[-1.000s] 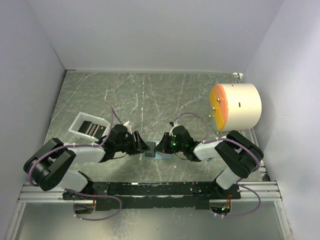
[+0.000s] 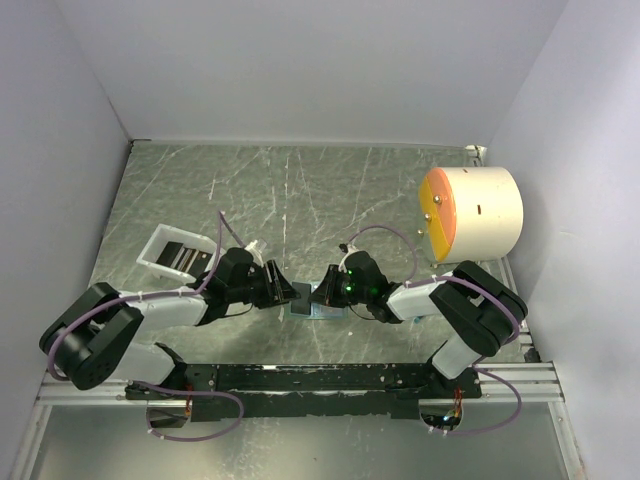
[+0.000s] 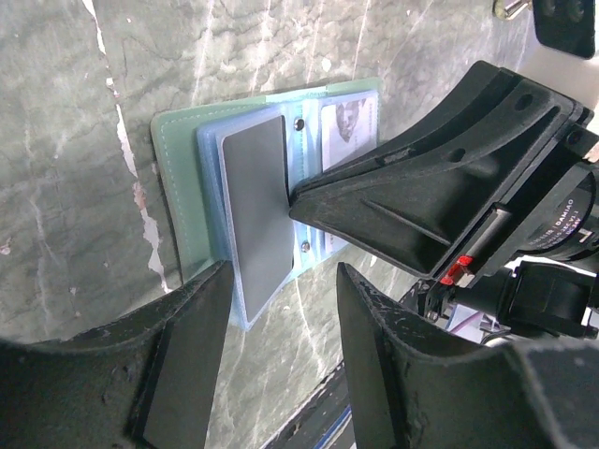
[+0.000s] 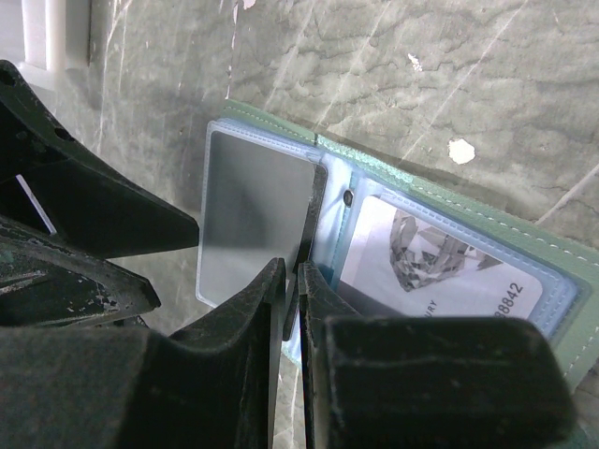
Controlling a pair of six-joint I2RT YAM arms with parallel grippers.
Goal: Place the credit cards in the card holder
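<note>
The card holder (image 3: pixel 173 159) lies open on the marble table between both grippers, a dark grey card (image 3: pixel 253 206) in its left sleeve and a white printed card (image 4: pixel 430 262) in the right one. My left gripper is open just beside the holder's near left part, the near end of the grey card's sleeve seen between its fingers. My right gripper has its fingertips close together at the inner edge of the grey card, by the spine; whether anything is between them is unclear.
A white tray (image 2: pixel 153 245) with dark cards stands at the left. A cream-and-orange drum-shaped object (image 2: pixel 480 215) stands at the right. The back of the table is clear.
The left arm has shifted very slightly. The right arm looks unchanged in the top view.
</note>
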